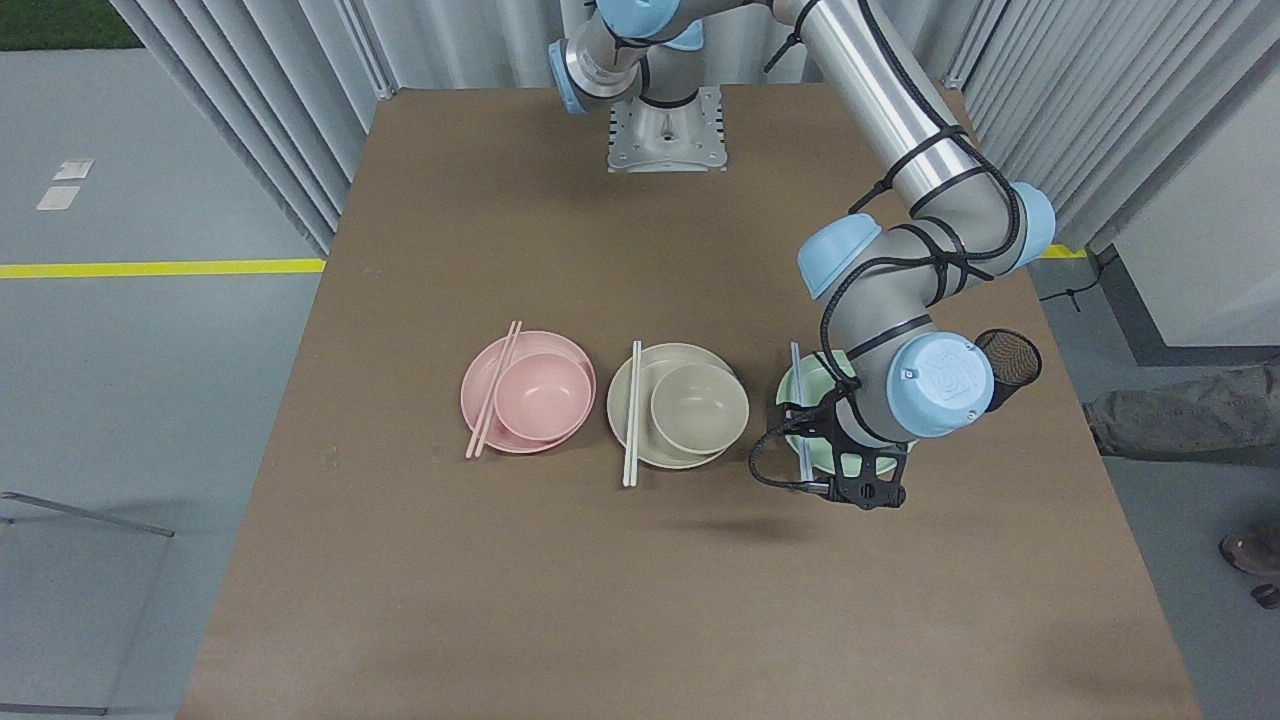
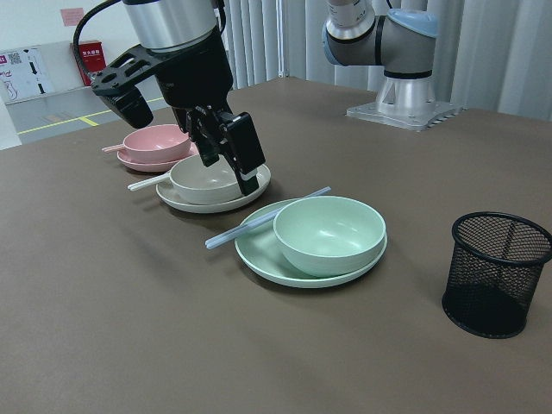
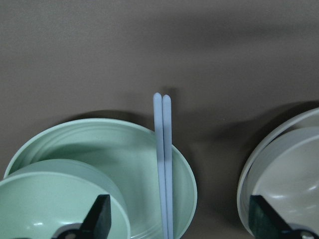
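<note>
My gripper is open, hovering low over the green and white settings with nothing between its fingers. Pale blue chopsticks (image 3: 163, 154) lie side by side across the green plate (image 3: 114, 144), beside the green bowl (image 2: 329, 233), centred between my fingertips in the wrist view. The white bowl (image 1: 699, 408) with white chopsticks (image 1: 632, 414) sits on a white plate in the middle. The pink bowl (image 1: 542, 396) and pink chopsticks (image 1: 492, 390) are on a pink plate at the left.
A black mesh cup (image 2: 492, 276) stands on the table right of the green setting. My arm's base (image 1: 666, 150) is at the back. The table's front half (image 1: 648, 600) is clear.
</note>
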